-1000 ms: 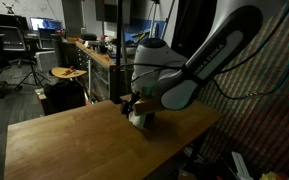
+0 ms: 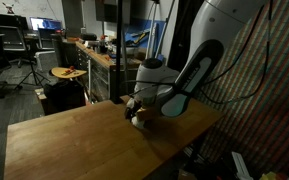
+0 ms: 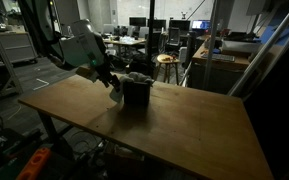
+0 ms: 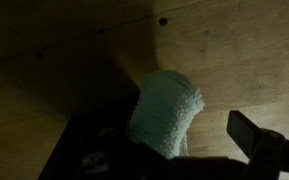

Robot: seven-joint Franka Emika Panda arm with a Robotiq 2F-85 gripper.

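A pale, cloth-like bundle (image 4: 166, 112) lies in the middle of the wrist view, its lower end lost in shadow. The same whitish thing (image 3: 116, 91) shows beside a black box (image 3: 136, 93) in exterior view 2. My gripper (image 3: 113, 84) is low over the table at the bundle, fingers open. One dark finger (image 4: 246, 132) stands right of the bundle in the wrist view, with a gap between them; the other finger is hard to make out. In exterior view 1 the arm hides much of the box, and a white patch (image 2: 138, 122) shows below the gripper.
Greyish crumpled items (image 3: 137, 77) fill the top of the black box, close beside the gripper. Most of the wooden table (image 3: 199, 120) is bare. A wooden stool (image 2: 68, 73) and desks stand beyond it.
The arm has come down toward the table and shifted slightly right in exterior view 1. The white patch stays at about the same spot, with less of it showing.
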